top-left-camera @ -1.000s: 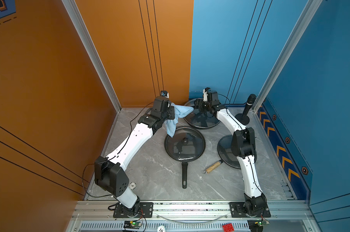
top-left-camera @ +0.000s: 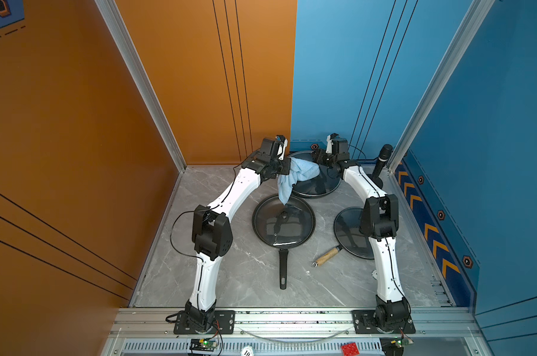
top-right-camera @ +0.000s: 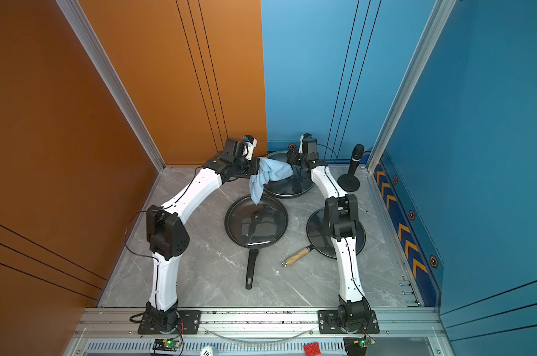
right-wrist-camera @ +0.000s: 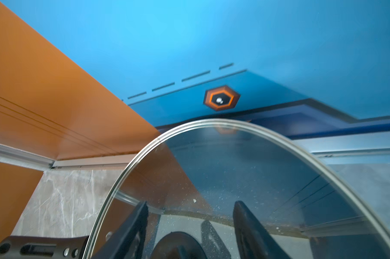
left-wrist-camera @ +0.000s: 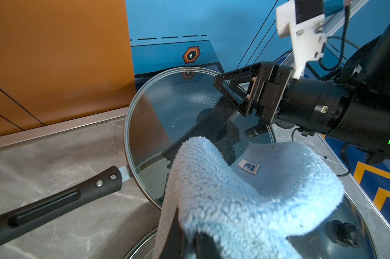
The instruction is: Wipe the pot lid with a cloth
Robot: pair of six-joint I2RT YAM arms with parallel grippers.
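A light blue fluffy cloth (left-wrist-camera: 255, 194) hangs from my left gripper (top-left-camera: 288, 166), which is shut on one end of it. The cloth hangs in front of a clear glass lid (right-wrist-camera: 255, 172) with a metal rim on the pan at the back. My right gripper is part open over this lid, its dark fingers (right-wrist-camera: 132, 231) on either side of the black knob (right-wrist-camera: 177, 247). No contact with the knob shows. A second lidded pan (top-left-camera: 284, 234) stands in the middle, its long handle pointing frontward.
A flat black pan (top-left-camera: 350, 231) with a wooden handle (top-left-camera: 326, 255) lies at the right, partly under my right arm. A black upright stand (top-left-camera: 379, 172) is at the back right. Bare counter (top-left-camera: 241, 273) lies at the front left.
My left gripper has moved right with the cloth, bringing it in front of the back lid. The right gripper has shifted slightly to the right over that lid.
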